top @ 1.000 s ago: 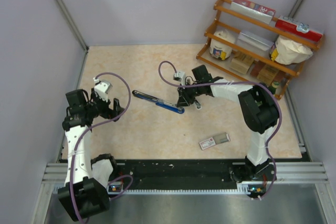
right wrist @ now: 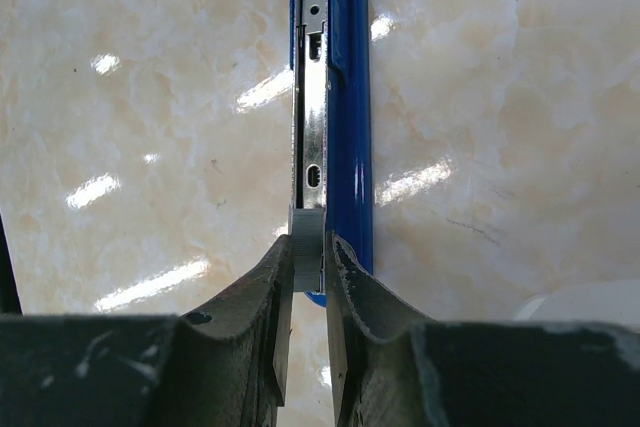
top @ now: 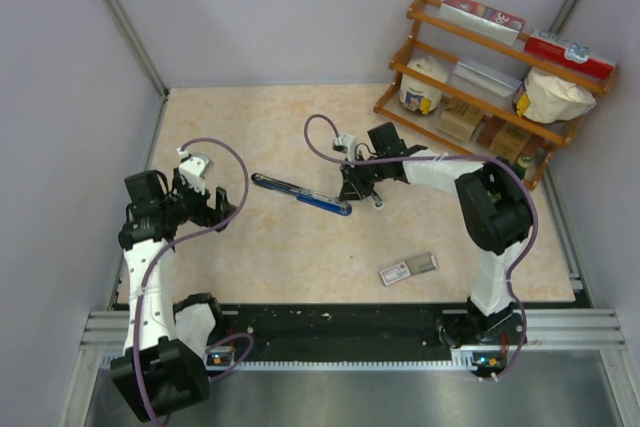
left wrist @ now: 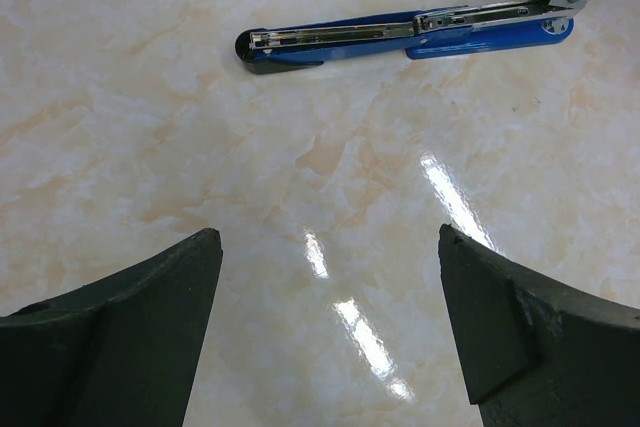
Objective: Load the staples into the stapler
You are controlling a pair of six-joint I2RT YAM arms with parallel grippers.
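Note:
The blue stapler lies opened out flat on the table, its metal channel facing up. My right gripper is shut on a grey staple strip at the end of that channel. In the right wrist view the strip lines up with the channel; whether it rests inside or just above, I cannot tell. The right fingertips also show in the left wrist view, at the stapler's right end. Off to the left, my left gripper stands open over bare table, its fingers wide apart.
A staple box lies at the front right of the table. Beside the right gripper is a small pale object, partly hidden. A wooden shelf with boxes and tubs fills the back right. The table between left gripper and stapler is clear.
Almost nothing differs: the right gripper has shifted very slightly to the right. The left arm and the box have stayed put.

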